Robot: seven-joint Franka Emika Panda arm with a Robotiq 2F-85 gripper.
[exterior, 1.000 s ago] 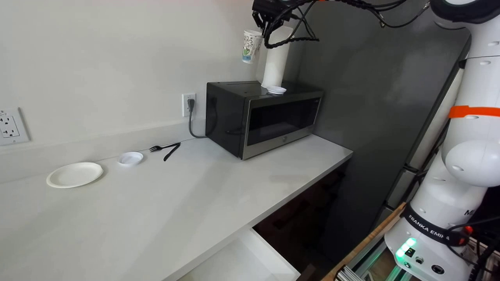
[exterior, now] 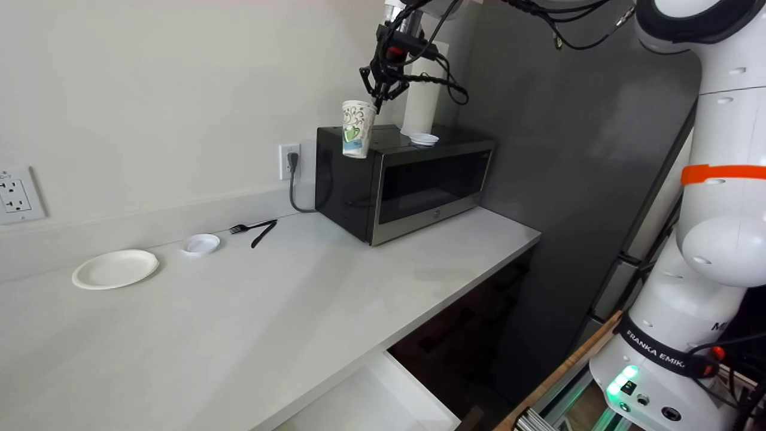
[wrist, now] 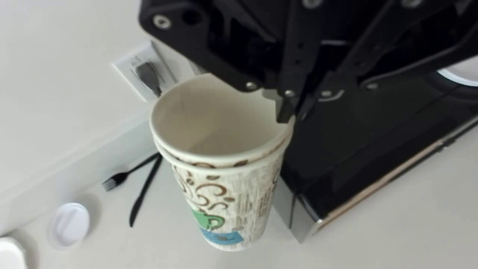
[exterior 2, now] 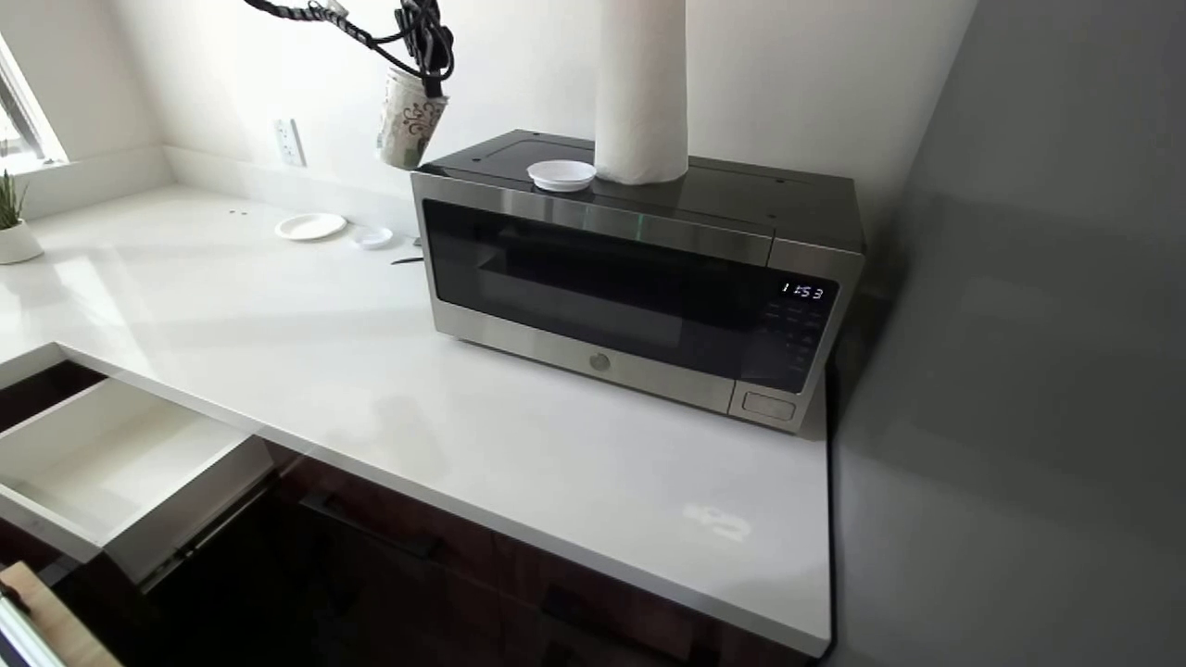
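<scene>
Two nested paper cups (wrist: 224,197), patterned with brown swirls and a green mug print, hang in the air by their rim. My gripper is shut on that rim at its right side in the wrist view. In exterior view 1 the cups (exterior: 356,130) hang in front of the left end of the microwave, below my gripper (exterior: 377,104). Exterior view 2 has the cups (exterior 2: 407,120) tilted, just left of the microwave's top corner. Inside, the upper cup looks empty.
The microwave (exterior 2: 623,300) carries a paper towel roll (exterior 2: 642,89) and a small white lid (exterior 2: 561,174). Along the wall lie a white plate (exterior: 115,269), a small white lid (exterior: 200,244), a black fork (exterior: 251,226) and a black knife (exterior: 263,234). The counter's middle is clear. A drawer (exterior: 373,398) stands open.
My gripper and the cups have come down and to the left in exterior view 1, from high above the microwave to the level of its top. The counter items look unchanged.
</scene>
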